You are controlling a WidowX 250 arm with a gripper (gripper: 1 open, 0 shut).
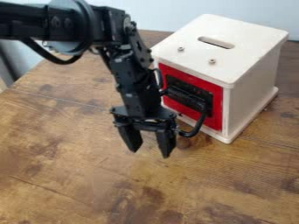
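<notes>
My black gripper (149, 145) hangs point-down over the bare wooden table, left of and in front of a pale wooden box (246, 105) with a slot and two small knobs on its top. Its two fingers stand apart with nothing visible between them. The box's front has a red panel (177, 105) holding a dark fitting with a black handle, partly hidden by my arm.
The wooden table (82, 175) is clear to the left and in front. Its back edge runs behind the arm, with a pale wall beyond. The box takes up the back right.
</notes>
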